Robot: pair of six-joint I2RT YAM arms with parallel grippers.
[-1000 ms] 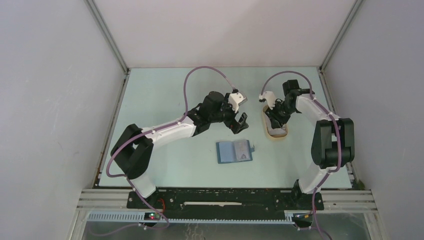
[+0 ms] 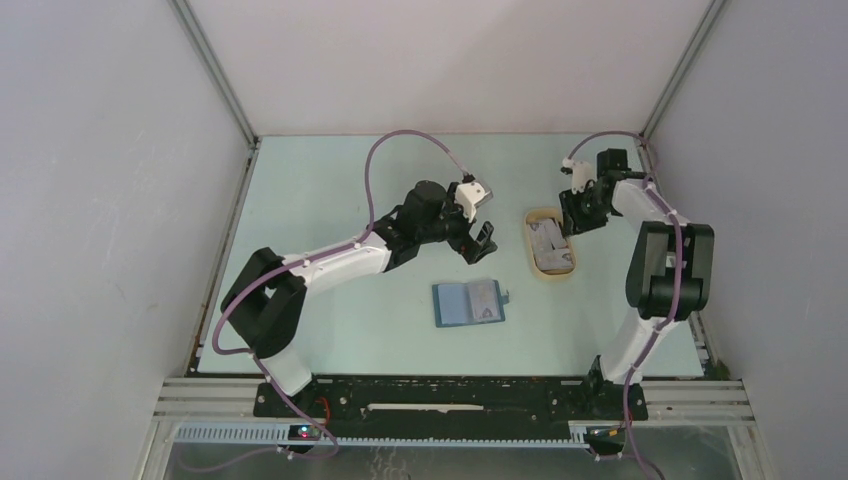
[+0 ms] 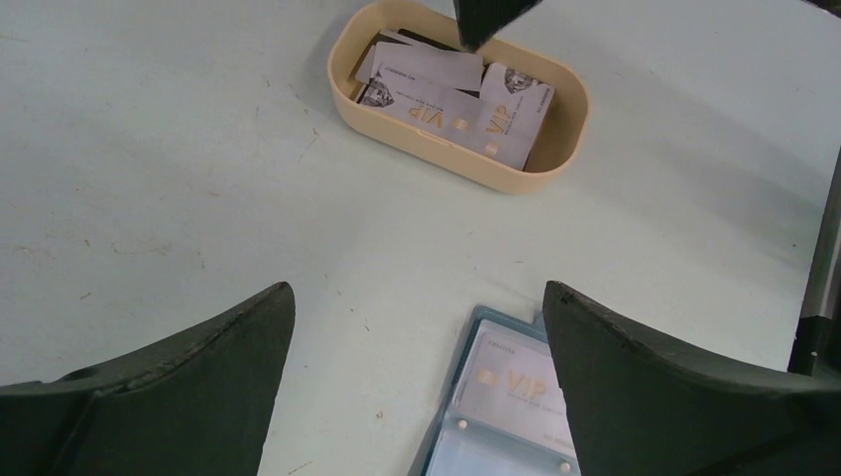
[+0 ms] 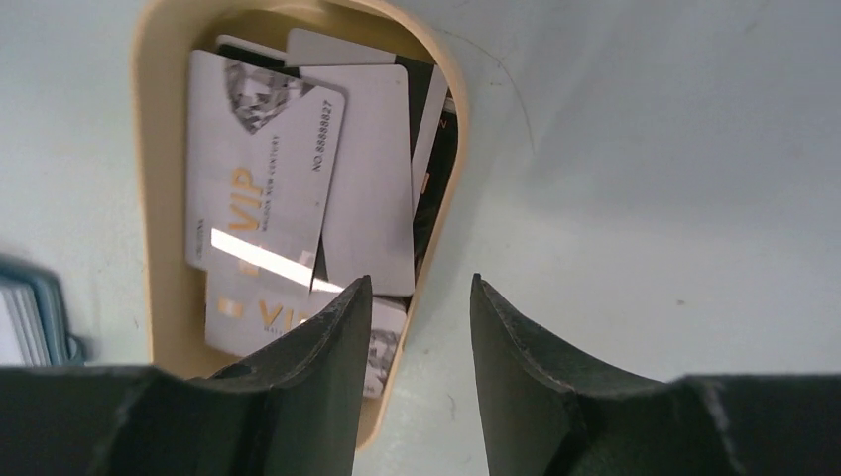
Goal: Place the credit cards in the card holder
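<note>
Silver VIP credit cards lie piled in a beige oval box (image 2: 531,260), seen also in the left wrist view at the top. The blue card holder (image 2: 452,305) lies open below and left of the box, with a VIP card (image 3: 511,387) in one side. My left gripper hangs open and empty above the table between holder and box. My right gripper stands open over the box's right edge, fingertips near the rim, nothing seen held between them.
The pale table (image 2: 320,180) is clear on the left and at the front. Walls enclose it at the back and sides.
My right arm has shifted to the right and toward the back, uncovering more of the box and cards. My left arm is practically still.
</note>
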